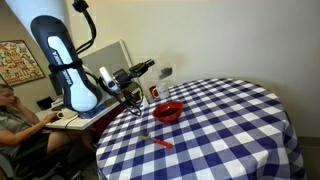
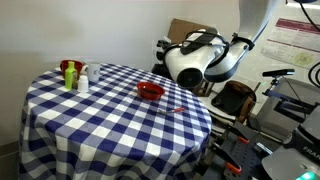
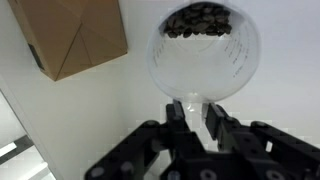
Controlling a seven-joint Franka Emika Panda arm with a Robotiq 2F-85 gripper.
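Note:
A pale, translucent cup (image 3: pixel 173 62) fills the upper middle of the wrist view, its wall between the fingertips of my gripper. Dark brown beans (image 3: pixel 197 19) are gathered inside the cup at its far side. From exterior view 1, my gripper (image 1: pixel 149 68) is raised above the far left part of the table, with the small cup (image 1: pixel 164 73) at its end. A red bowl (image 1: pixel 168 112) rests on the checkered cloth below and slightly to the right. In exterior view 2 the cup is hard to make out by the gripper (image 2: pixel 163 43).
A utensil with an orange-red handle (image 1: pixel 158 141) lies in front of the bowl. At the table's other end stand a green bottle (image 2: pixel 70 76), a white bottle (image 2: pixel 83 86), a mug (image 2: pixel 93 73) and another red bowl (image 2: pixel 66 65). A cardboard box (image 3: pixel 80 30) shows at the upper left of the wrist view.

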